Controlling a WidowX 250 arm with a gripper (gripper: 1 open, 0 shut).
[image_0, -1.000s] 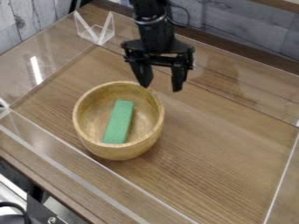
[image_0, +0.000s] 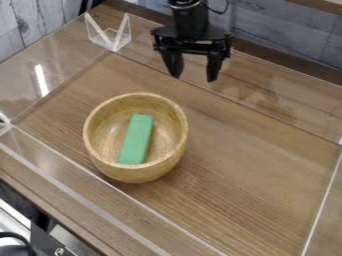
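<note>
A green rectangular block (image_0: 134, 138) lies lengthwise inside a round yellow wooden bowl (image_0: 170, 140) in the lower left of the table. My black gripper (image_0: 193, 66) is at the top centre, behind the bowl and apart from it, open, with its two fingers spread and pointing down; nothing shows between them.
The wooden tabletop (image_0: 251, 178) is clear to the right and at the upper left. White fixtures sit on the left edge and at the top left. A dark cable or part shows at the bottom left corner.
My gripper has moved back, away from the bowl toward the top of the view, still open. The bowl and green block have not moved.
</note>
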